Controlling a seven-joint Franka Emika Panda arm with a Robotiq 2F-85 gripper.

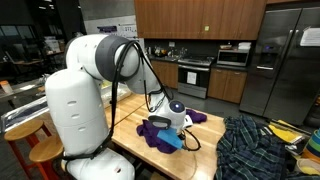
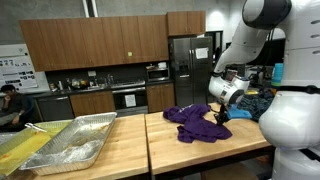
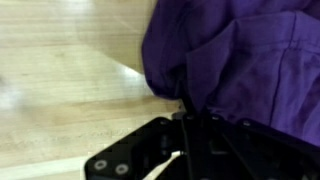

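Note:
A purple cloth (image 3: 235, 55) lies crumpled on the light wooden table, filling the right of the wrist view. My gripper is low over the table and shut on a fold of this cloth; the fingertips are largely buried in the fabric. In the first exterior view the arm reaches down over the cloth (image 1: 150, 132), with the gripper (image 1: 188, 143) near the table surface. From the other side, the cloth (image 2: 200, 125) spreads in a loose heap beside the gripper (image 2: 222, 117).
Bare wooden tabletop (image 2: 120, 145) stretches away from the cloth. A foil tray (image 2: 75, 140) stands at the table's far left in the second exterior view. A dark, rumpled covering (image 1: 250, 150) lies right of the table in the first exterior view, and stools (image 1: 45, 150) stand left.

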